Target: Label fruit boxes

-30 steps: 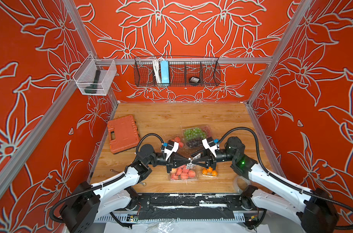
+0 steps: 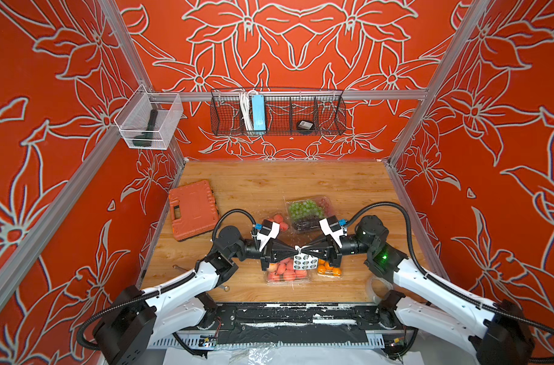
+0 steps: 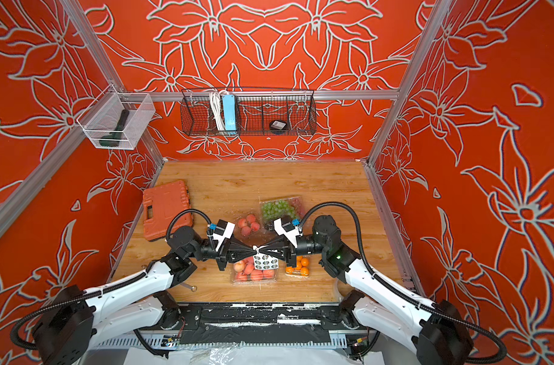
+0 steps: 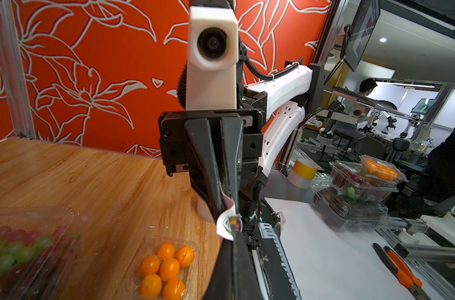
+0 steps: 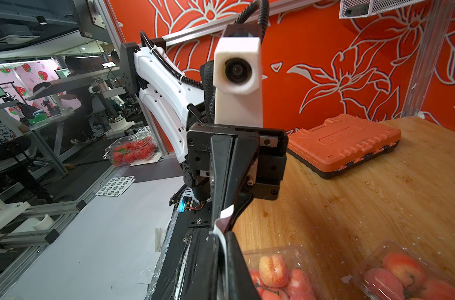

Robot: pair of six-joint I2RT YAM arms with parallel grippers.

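A white sheet of round labels [image 2: 305, 262] hangs where my two grippers meet, above the peach box. My left gripper is shut on the sheet's thin edge. In the left wrist view a small round sticker [image 4: 230, 224] shows at its tips. My right gripper faces it tip to tip, its fingers slightly apart with a white strip [image 5: 224, 220] between the two grippers' tips. Below lie a clear box of peaches [image 2: 289, 275] and a small box of oranges [image 4: 168, 269]. Behind them are a grape box [image 2: 306, 210] and a second peach box [image 5: 406, 280].
An orange case [image 2: 193, 210] lies at the table's left. In the left wrist view, several filled fruit boxes [image 4: 360, 192] and scissors [image 4: 401, 270] sit off the front side. Another label sheet [image 5: 116, 186] lies on the white front surface. The back of the table is clear.
The label sheet has turned from a narrow, slanted look to nearly face-on and hangs lower. My right arm has shifted slightly right; my left arm looks still.
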